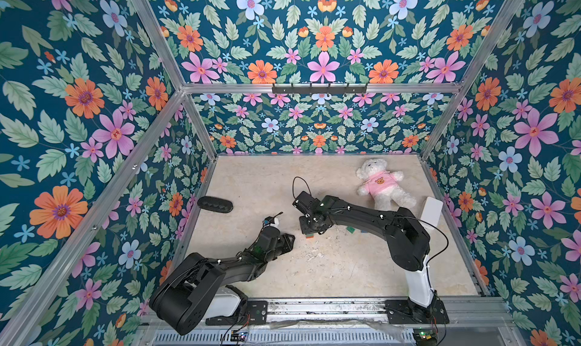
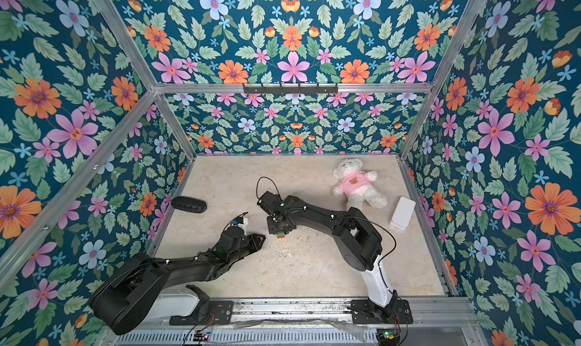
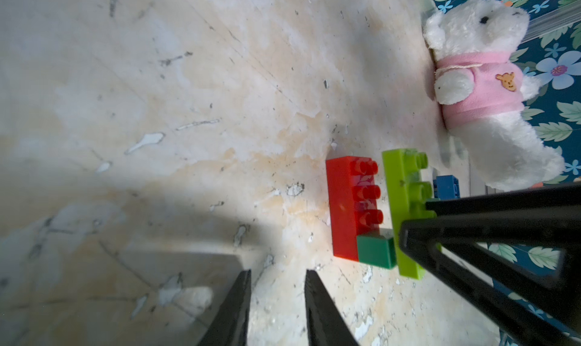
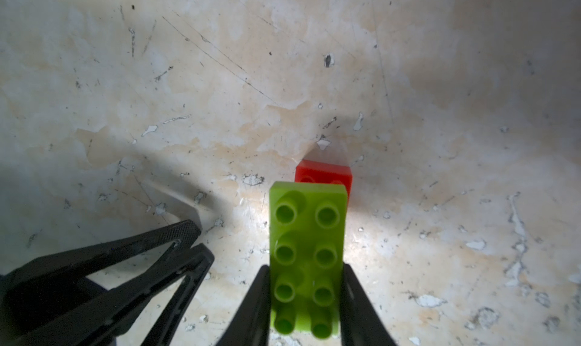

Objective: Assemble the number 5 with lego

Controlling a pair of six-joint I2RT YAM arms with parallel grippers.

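A light green brick [image 4: 307, 255] is held upright between the fingertips of my right gripper, over a red brick [image 4: 322, 171] in the right wrist view. In the left wrist view, a dark green brick [image 3: 375, 250] lies at the near end of the red brick [image 3: 345, 206], with the light green brick [image 3: 402, 203] just beside them. My left gripper is open over bare table left of the bricks, nothing between its fingers. A blue brick [image 3: 446, 187] sits farther back.
A white teddy bear [image 1: 381, 182] in pink lies at the back right, with a white box [image 2: 403, 212] near the right edge. A black oblong case [image 1: 215, 204] is at the left. The back middle of the table is clear.
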